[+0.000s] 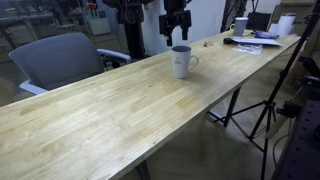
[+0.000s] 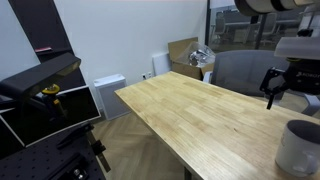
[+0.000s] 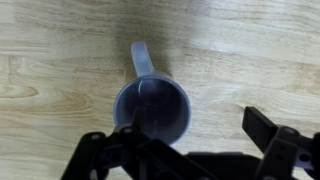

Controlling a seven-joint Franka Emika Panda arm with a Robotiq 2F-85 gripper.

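A pale mug stands upright on the wooden table. Exterior view 2 has the mug at the lower right edge. From above, the wrist view shows the empty-looking mug with its handle pointing to the top of the picture. My gripper hangs above the mug and apart from it, fingers open and nothing held. In the wrist view the gripper has one finger overlapping the mug's near rim and the other over bare wood to the right.
Clear tabletop extends away from the mug. A grey chair stands against the table's far side. Another mug and papers lie at the far end; a black tripod stands in front of the table.
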